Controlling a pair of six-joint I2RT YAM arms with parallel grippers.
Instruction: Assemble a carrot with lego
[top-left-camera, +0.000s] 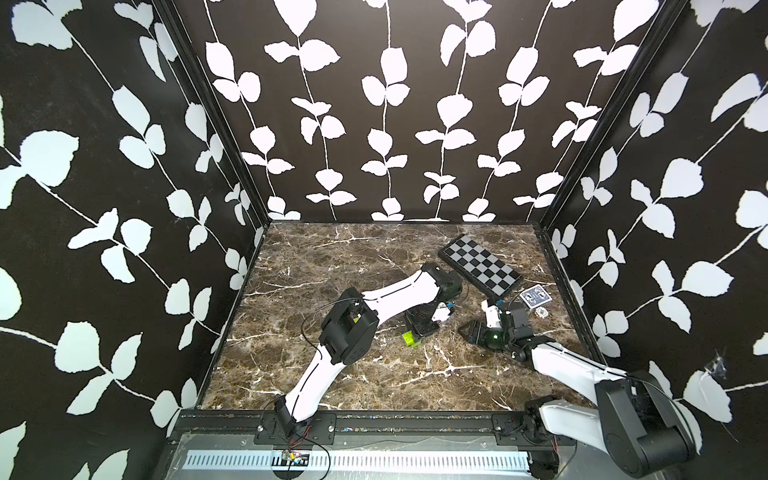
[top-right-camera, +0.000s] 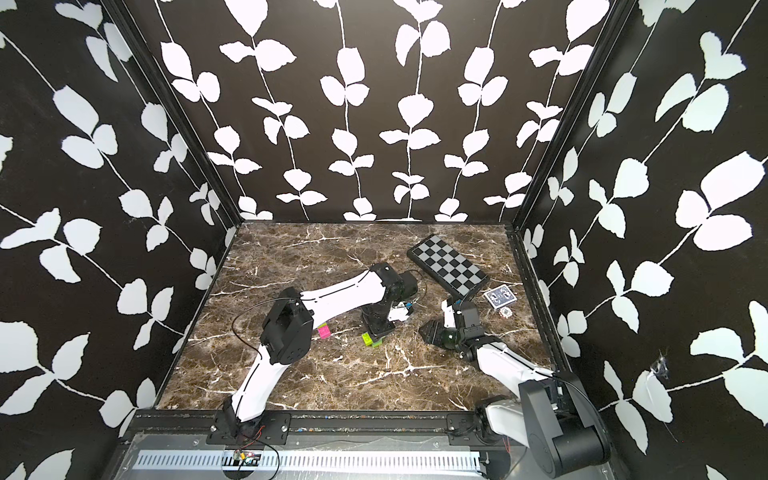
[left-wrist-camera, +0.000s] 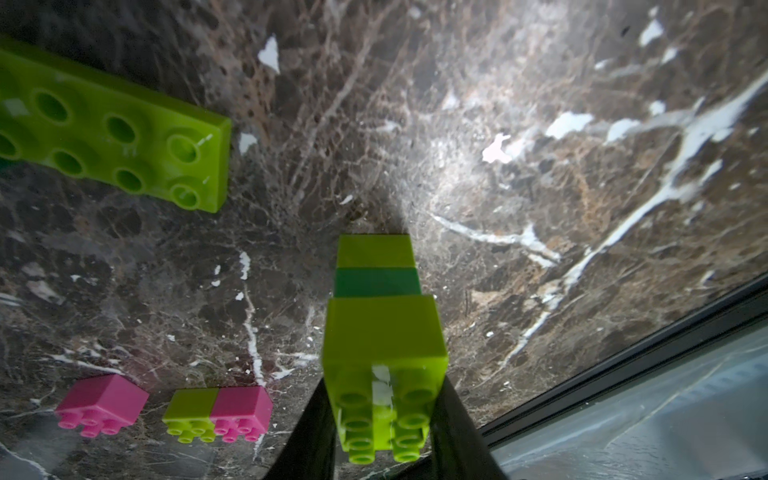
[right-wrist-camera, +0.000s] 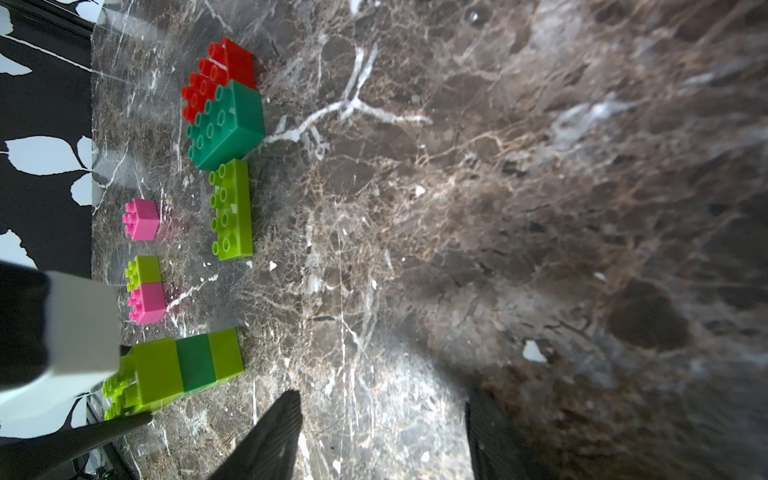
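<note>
A stack of lime and dark green bricks (left-wrist-camera: 384, 328) is between the fingers of my left gripper, which is shut on it. The right wrist view shows the same stack (right-wrist-camera: 196, 364) at lower left; whether it touches the tabletop cannot be told. My right gripper is open over bare marble with nothing between its fingers. A long lime brick (right-wrist-camera: 234, 212) lies beside a teal brick (right-wrist-camera: 240, 120), with red bricks (right-wrist-camera: 233, 64) just past it. One pink brick (left-wrist-camera: 100, 404) lies alone. Near it, a lime brick (left-wrist-camera: 190, 412) touches another pink brick (left-wrist-camera: 241, 412).
A checkered board (top-left-camera: 480, 265) lies at the back right of the table. Near it are a patterned card (top-left-camera: 536, 297) and a small white round thing (top-left-camera: 542, 313). Both forearms reach in over the middle. The marble (top-left-camera: 308, 264) at back left is clear.
</note>
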